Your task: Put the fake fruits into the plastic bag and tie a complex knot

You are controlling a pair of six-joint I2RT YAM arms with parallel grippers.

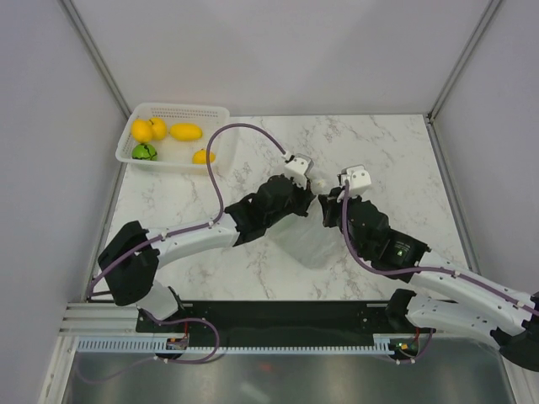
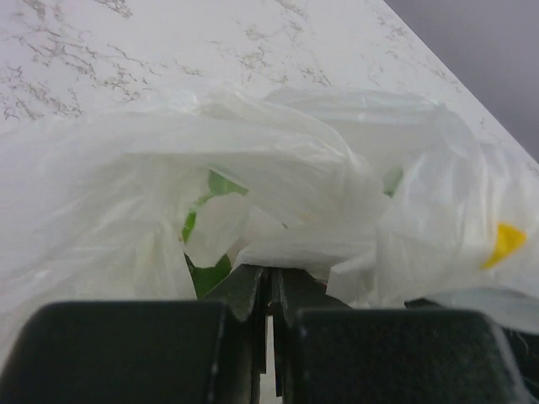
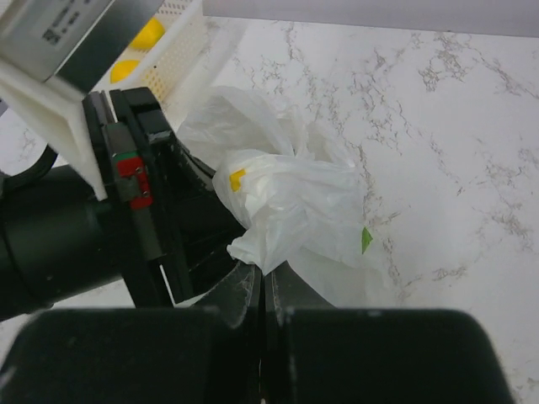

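Note:
The translucent plastic bag (image 1: 299,240) sits upright at the table's middle, green and yellow showing through its film in the left wrist view. My left gripper (image 1: 308,199) is shut on the bag's crumpled top (image 2: 303,147). Just to its right, my right gripper (image 1: 327,204) is also shut, its fingertips at the gathered film (image 3: 286,202) in the right wrist view. The two grippers are very close, partly hiding the bag between them.
A white basket (image 1: 180,167) with several yellow fruits and a green one (image 1: 144,152) stands at the back left. The marble table (image 1: 404,151) is clear at the back right.

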